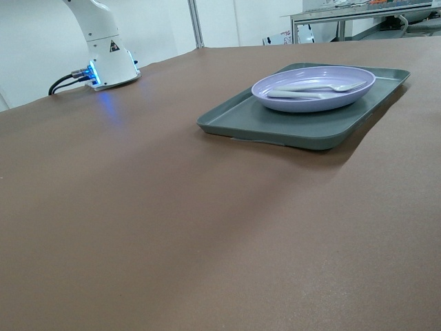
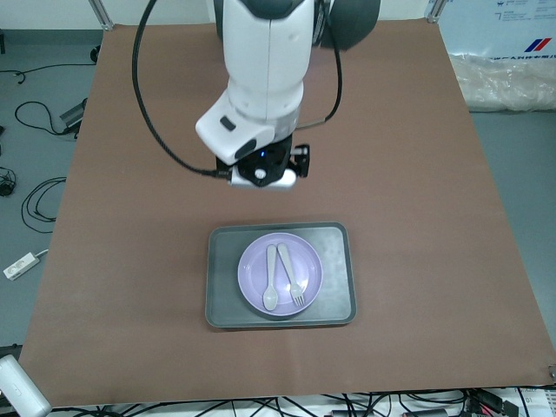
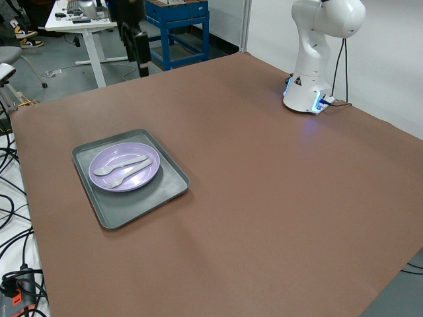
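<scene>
A grey-green tray (image 2: 224, 278) rests on the brown table, with a lilac plate (image 2: 309, 269) on it. A white spoon (image 2: 270, 298) and a white fork (image 2: 297, 294) lie side by side on the plate; the same setting shows in the top and right views. My gripper (image 2: 262, 174) hangs above the table, beyond the tray in the left view, its fingertips mostly hidden behind its housing. In the right view it is a dark shape (image 3: 139, 53) at the top edge; whether it is open or shut is unclear.
The brown table (image 2: 148, 174) is otherwise bare around the tray. My own white arm (image 3: 307, 79) stands at the table's edge in the right view. Cables crowd the floor and bench beside the table.
</scene>
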